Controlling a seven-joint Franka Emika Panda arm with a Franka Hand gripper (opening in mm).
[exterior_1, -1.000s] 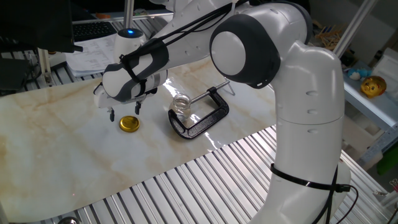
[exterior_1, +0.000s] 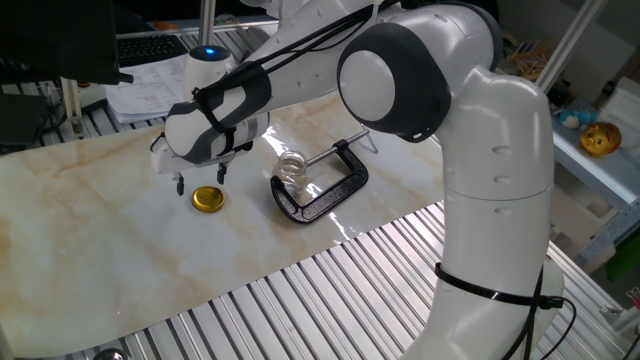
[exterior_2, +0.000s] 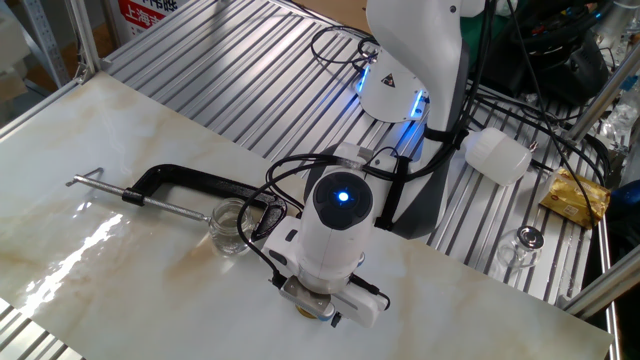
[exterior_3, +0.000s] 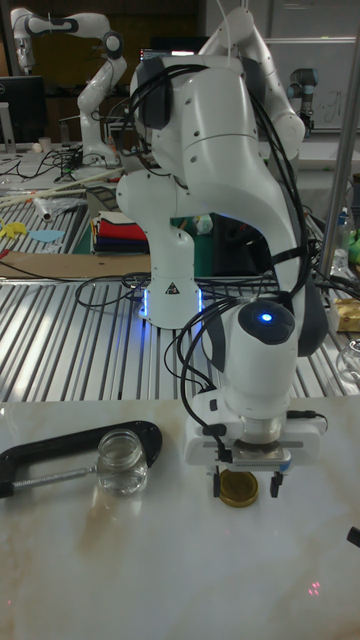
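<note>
A round gold lid (exterior_1: 208, 199) lies flat on the marble-patterned tabletop. Above it hangs my gripper (exterior_1: 201, 183), pointing down and open, its two dark fingers (exterior_3: 276, 485) spread wide with nothing between them. In exterior view 3 the lid (exterior_3: 239, 489) shows between and below the fingertips; in exterior view 2 the hand covers most of it. An open clear glass jar (exterior_1: 291, 170) stands upright, held at a black C-clamp (exterior_1: 322, 203) that lies on the table. The clamp's metal screw (exterior_2: 165, 206) reaches to the jar's side.
Beyond the marble top (exterior_2: 120, 300) is a ribbed metal deck (exterior_1: 330, 300) carrying the arm's base. A small glass jar (exterior_2: 521, 246), a yellow packet (exterior_2: 575, 196) and a white container (exterior_2: 497, 157) sit on that deck. Marble surface around the lid is clear.
</note>
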